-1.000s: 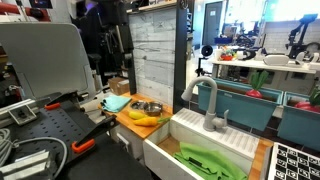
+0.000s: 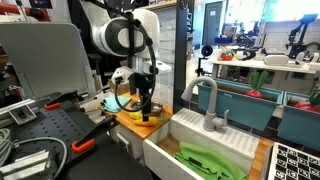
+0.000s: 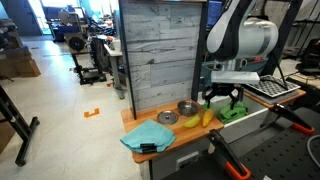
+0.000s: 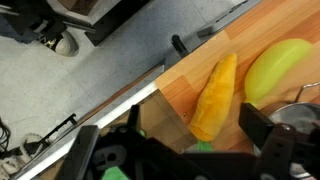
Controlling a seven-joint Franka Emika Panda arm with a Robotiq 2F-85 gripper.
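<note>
An orange, carrot-like toy (image 4: 214,98) with a bit of green at one end lies on the wooden counter. Beside it is a yellow banana-like toy (image 4: 275,68). My gripper is open just above the orange toy, pointing down, its fingers wide apart and nothing held. In exterior view 2 the orange toy (image 3: 208,116) and the yellow toy (image 3: 193,123) are to the left of the gripper (image 3: 222,99). Exterior view 1 has the arm partly covering the toys.
A metal pot (image 3: 187,107) stands close by the toys, with a teal cloth (image 3: 150,137) farther along the counter. The sink (image 2: 174,144), holding a green cloth-like item (image 2: 208,160), has a tall faucet (image 2: 206,100) behind it.
The arm has come down from high at upper left to low over the counter, now close above the toys. The toys, pot and cloth appear unmoved.
</note>
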